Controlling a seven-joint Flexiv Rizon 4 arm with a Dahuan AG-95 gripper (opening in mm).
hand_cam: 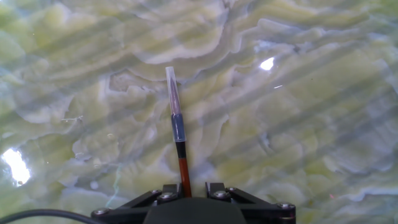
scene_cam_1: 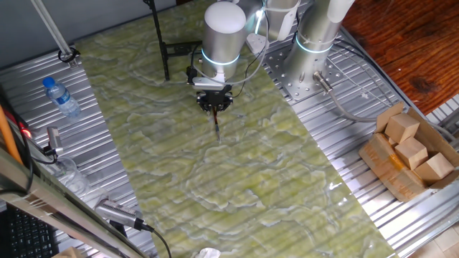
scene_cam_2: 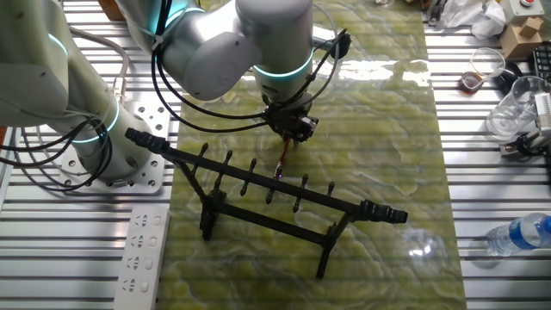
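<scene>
My gripper (scene_cam_1: 214,107) is over the upper part of the green marbled mat (scene_cam_1: 215,186), shut on a thin brush (scene_cam_1: 218,132). The brush hangs down from the fingers in both exterior views. Its red-brown handle (hand_cam: 184,171), black and grey collar (hand_cam: 178,127) and clear-covered tip (hand_cam: 170,78) show in the wrist view. The wrist view leaves the exact contact between fingers and handle partly hidden behind the gripper body. A black rack (scene_cam_2: 267,185) with several pegs stands near the gripper.
An open cardboard box (scene_cam_1: 394,168) of wooden blocks sits beyond the mat on the right. A water bottle (scene_cam_1: 63,98) and clear cups (scene_cam_2: 519,108) are on the slatted table. A power strip (scene_cam_2: 140,258) lies near the rack. Most of the mat is clear.
</scene>
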